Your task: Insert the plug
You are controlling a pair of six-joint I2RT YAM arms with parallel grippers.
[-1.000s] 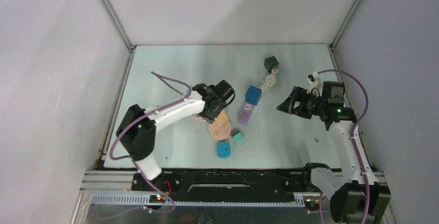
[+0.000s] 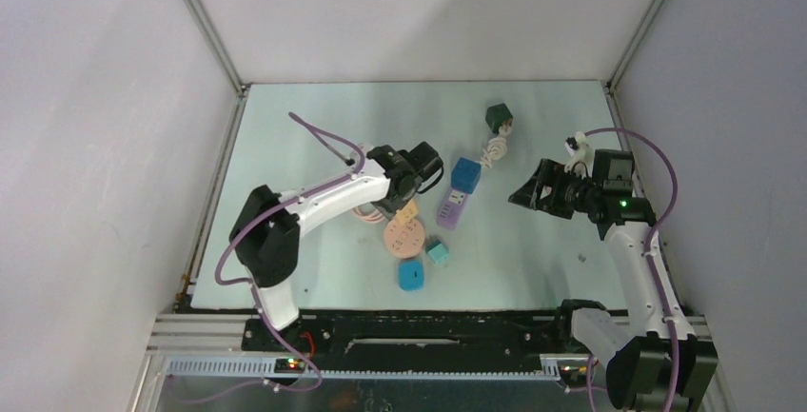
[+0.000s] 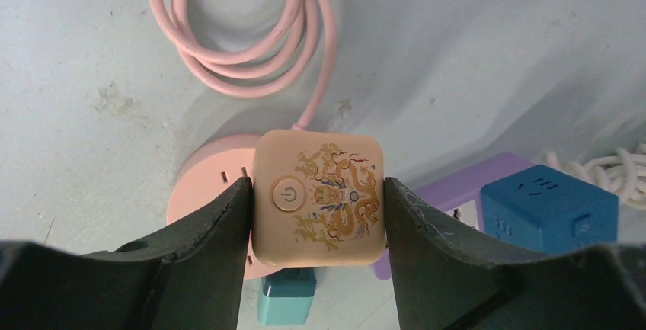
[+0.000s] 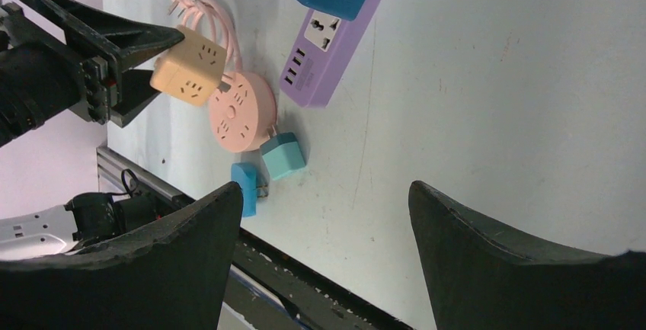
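A tan cube plug with a dragon print is gripped by my left gripper [image 2: 404, 210]; in the right wrist view its prongs show beside it, over the round pink power strip [image 4: 236, 116] with coiled cable. A purple power strip [image 2: 450, 210] lies to the right, a blue cube [image 2: 465, 174] on its far end. My right gripper [image 2: 523, 193] is apart at the right, its fingers spread, nothing between them.
A teal plug [image 2: 437, 251] and a flat blue plug [image 2: 411, 275] lie near the front. A dark green cube [image 2: 499, 115] with a white cable sits at the back. The right middle is clear.
My left arm has shifted slightly toward the right and back, with the tan plug in its gripper. The right arm has not visibly moved.
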